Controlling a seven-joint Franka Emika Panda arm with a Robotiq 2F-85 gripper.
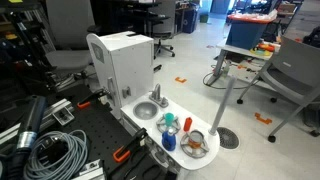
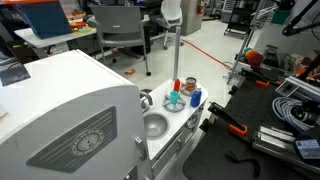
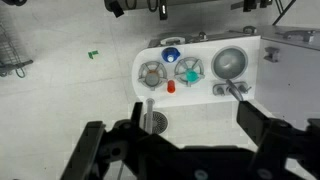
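Below my gripper lies a white toy kitchen counter. My fingers are spread wide in the wrist view, with nothing between them. On the counter are a teal cup, a small red object, a blue object and an orange-brown can. The teal cup sits on one burner and the can on the other. The blue object is at the counter's edge, and the red one stands at the opposite side. A round metal sink with a faucet is beside the burners.
A tall white cabinet rises at the sink end. Dark table surface with coiled cable and red-handled clamps borders the counter. A thin upright pole stands behind it. Open pale floor lies beyond.
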